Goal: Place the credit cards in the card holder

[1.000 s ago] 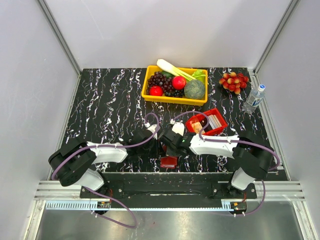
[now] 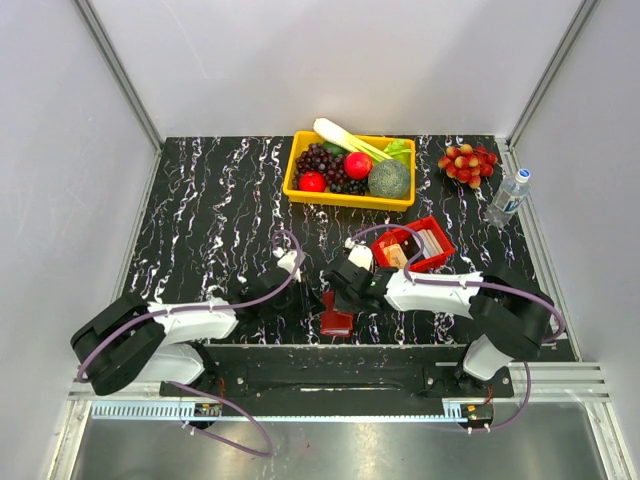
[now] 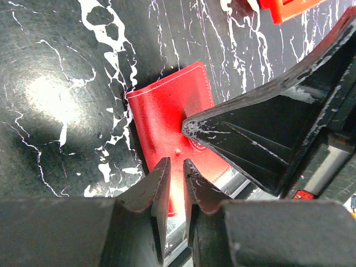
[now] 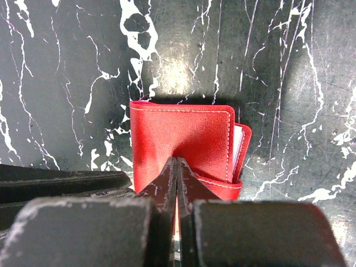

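Note:
The red card holder [image 2: 336,323] lies at the table's front, partly covered by my arms in the top view. In the right wrist view its front panel and pocket edge show, with a pale strip [image 4: 237,146] between the layers at the right side. Over the holder's lower middle, my right gripper is shut, with nothing visible between its fingertips. My left gripper is part open, its narrow gap empty. From the left wrist view its tips overlap the red holder, while the top view places them just left of it.
A red basket [image 2: 447,257] with pale card-like items and other things stands behind my right arm. Farther back are a yellow crate [image 2: 348,199] of produce, grapes [image 2: 467,163] and a bottle [image 2: 508,198]. The left of the table is clear.
My left arm has drawn back to the left, away from the holder, and a gap now shows between the grippers. The right arm has hardly moved.

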